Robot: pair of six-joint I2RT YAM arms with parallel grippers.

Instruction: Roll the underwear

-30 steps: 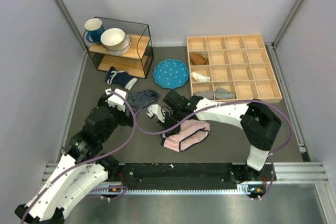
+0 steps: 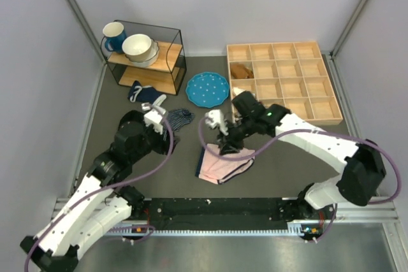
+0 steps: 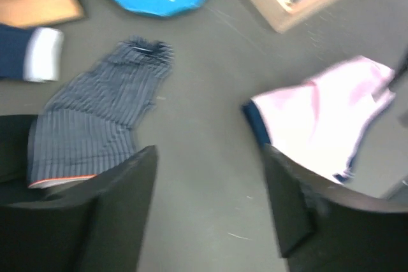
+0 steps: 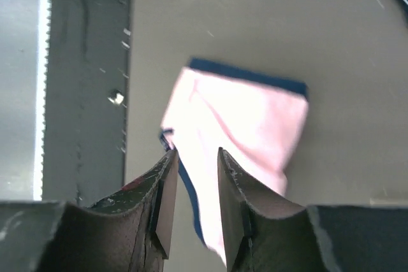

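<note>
The pink underwear (image 2: pixel 215 169) with navy trim lies folded into an uneven shape on the grey table, in front of the middle. Its navy waistband (image 4: pixel 248 76) runs along one edge. In the right wrist view my right gripper is over the cloth, its fingers a small gap apart, with pink fabric visible beyond them. My left gripper stands open over bare table, left of the underwear, holding nothing. From above, the right arm covers the back edge of the cloth.
Striped dark underwear (image 2: pixel 180 118) and a navy garment (image 2: pixel 145 94) lie at left. Behind stand a blue plate (image 2: pixel 207 90), a rack (image 2: pixel 167 55) with dishes, and a wooden compartment box (image 2: pixel 306 87) holding several rolled items. Bare table separates the pink and striped cloths.
My right gripper has shifted rightward and back from the underwear's left end, uncovering that end. The left gripper has moved right, towards the table's middle. The cloth stays in about the same place.
</note>
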